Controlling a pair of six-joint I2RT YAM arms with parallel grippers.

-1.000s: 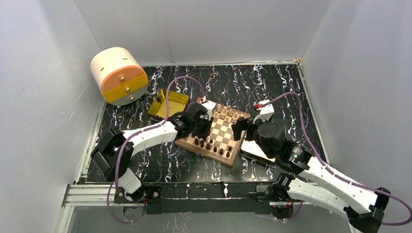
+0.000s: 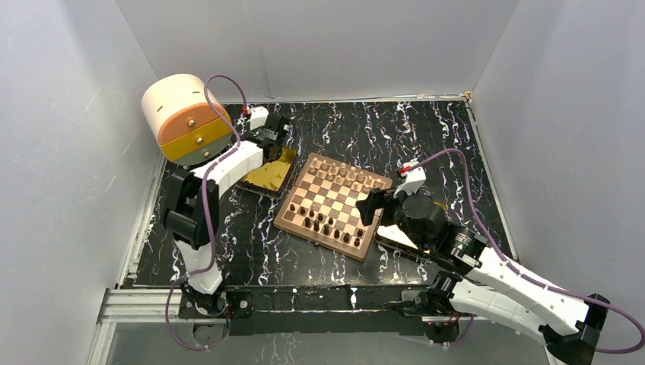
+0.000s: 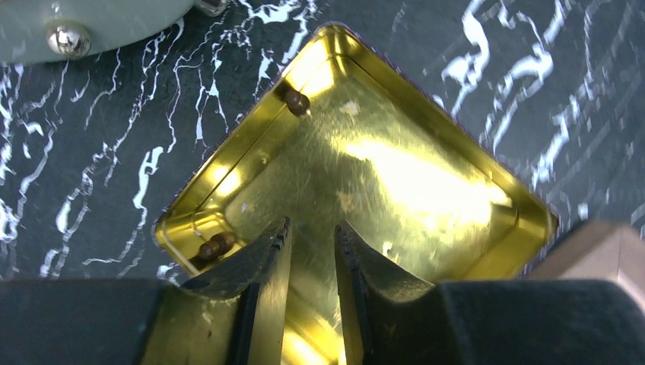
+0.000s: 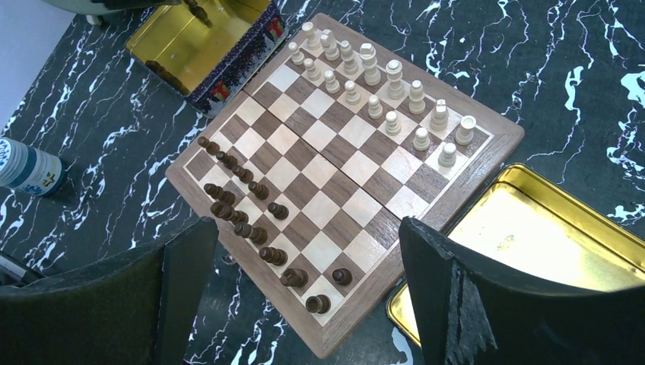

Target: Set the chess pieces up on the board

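Observation:
On the chessboard (image 4: 331, 163), two rows of white pieces (image 4: 394, 80) stand along the far side. Dark pieces (image 4: 251, 232) stand along the near side, their front row with a gap before the lone dark pawn (image 4: 342, 276). My left gripper hangs part open over the left gold tin (image 3: 365, 175), nothing between its fingers. Inside that tin a dark piece (image 3: 297, 102) lies by the far left wall and another dark piece (image 3: 217, 245) lies in the left corner. My right gripper is open and empty above the board's near right part.
A second gold tin (image 4: 563, 236) sits right of the board, with no pieces in its visible part. A drawer cabinet (image 2: 186, 118) stands at the back left. A jar (image 4: 30, 167) is on the dark marble table, which is free behind the board.
My left arm has swung from over the board leftward and back to above the left tin. The right arm has stayed almost still.

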